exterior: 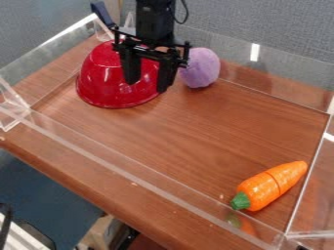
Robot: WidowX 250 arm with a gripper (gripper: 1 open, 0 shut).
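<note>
My black gripper point(150, 68) hangs at the back left, over or in front of a red bowl point(107, 88), which looks upside down; whether the two touch I cannot tell. Its fingers are apart, and nothing clear shows between them. Just right of it a purple round object point(201, 69) rests near the back wall. An orange carrot point(271, 184) with a green top lies at the front right of the wooden surface point(163, 156).
Low clear walls point(280, 86) edge the wooden surface. The middle of the surface is bare. A dark item point(102, 14) shows beyond the back left corner.
</note>
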